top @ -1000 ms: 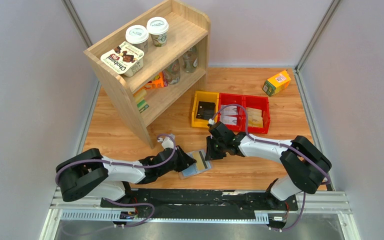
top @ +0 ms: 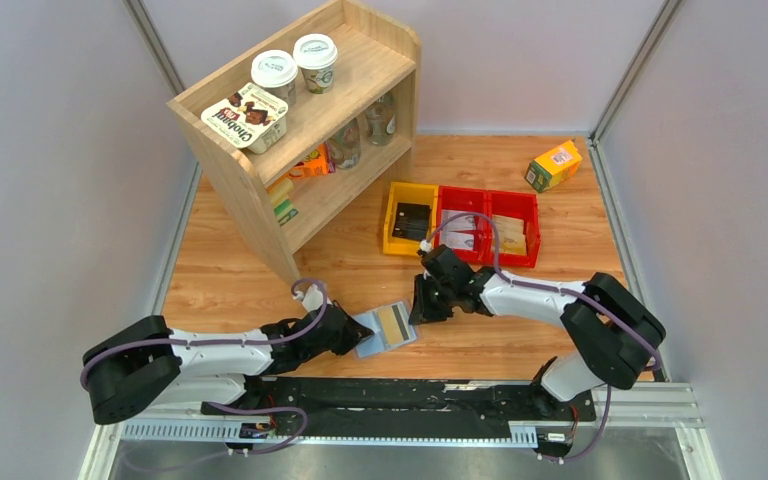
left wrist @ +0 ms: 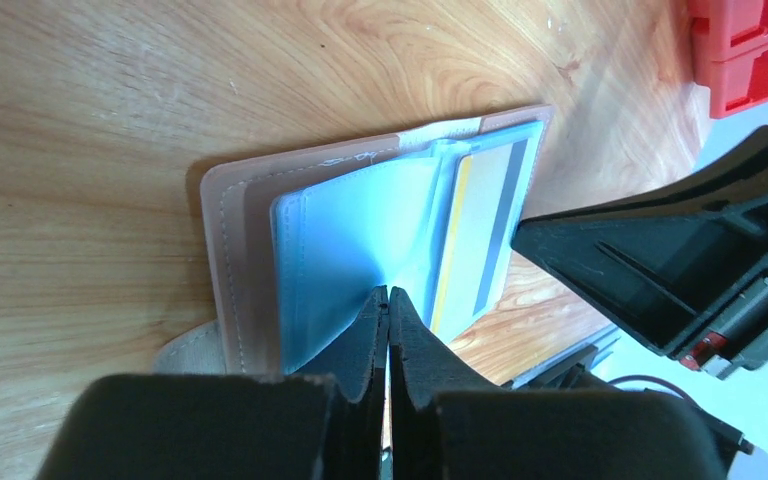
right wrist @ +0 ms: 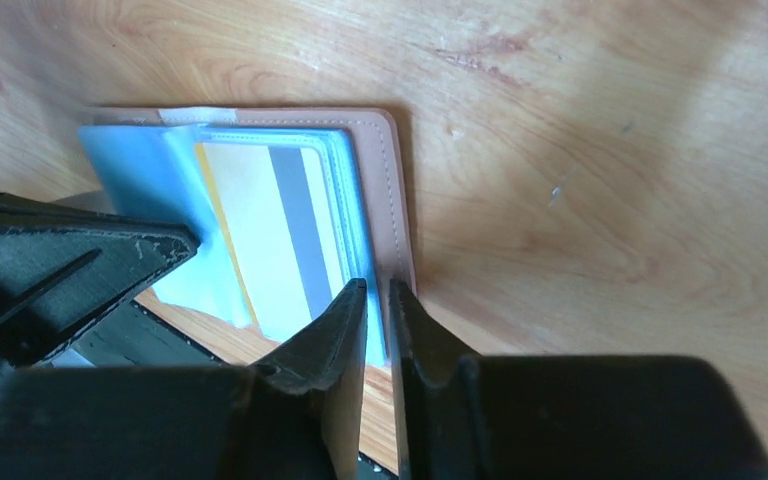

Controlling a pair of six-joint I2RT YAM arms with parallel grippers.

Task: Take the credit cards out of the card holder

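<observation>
The open card holder point(top: 392, 343) lies on the wooden table, with a brown stitched cover point(right wrist: 380, 190) and blue inner pockets point(left wrist: 360, 230). A pale card with a yellow edge and grey stripe point(right wrist: 270, 220) sits in the right-hand pocket. My left gripper is shut with nothing between its fingers, over the blue flap to the left of the card. At the holder's right side, my right gripper is closed with only a narrow gap, the holder's edge between its fingers.
Behind the arms stand a yellow tray point(top: 388, 240) with black items and a red tray point(top: 535, 255) with pale packets. A wooden shelf point(top: 245, 215) rises at back left. A yellow-green box point(top: 554, 166) stands far right.
My left gripper has moved left and its wrist has turned, leaving the card's edge. The lifted blue flap now lies flatter. The right arm has barely shifted; the card remains in its pocket.
</observation>
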